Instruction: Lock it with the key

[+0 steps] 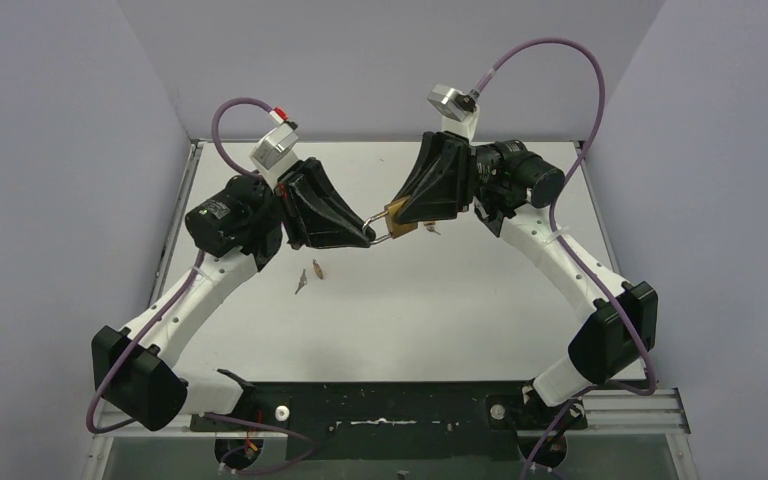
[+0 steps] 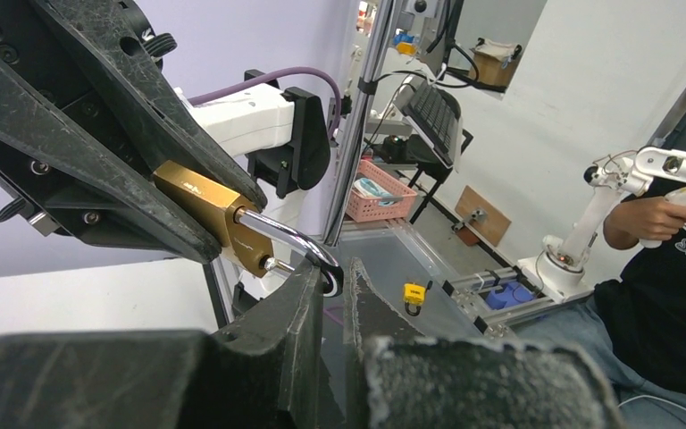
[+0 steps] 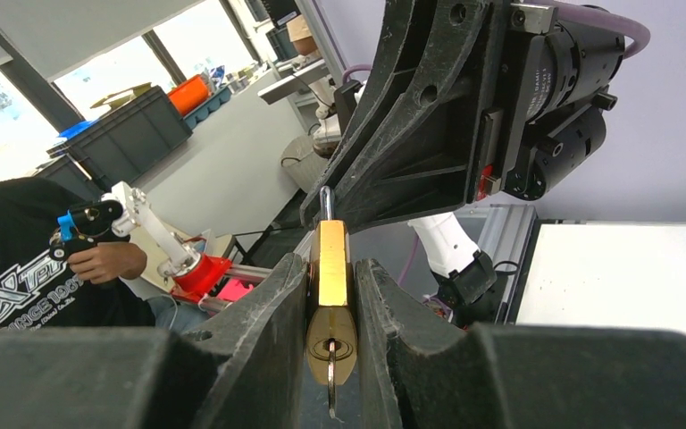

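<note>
A brass padlock (image 1: 401, 219) with a silver shackle hangs in the air between the two arms. Its body (image 3: 331, 268) sits between the fingers of my right gripper, which are part open and moving. A key (image 3: 331, 380) sticks out of the keyhole in the lower face. The shackle (image 2: 290, 234) points toward my left gripper; its rounded end lies between the left fingertips, which are shut on it. Both shackle legs reach toward the body, but whether they are latched I cannot tell.
On the white table (image 1: 400, 320) below lie a small silver key (image 1: 301, 282), a small brass piece (image 1: 318, 269) and another small metal piece (image 1: 432, 229). The table's front half is clear. A yellow padlock (image 2: 414, 295) lies farther off in the left wrist view.
</note>
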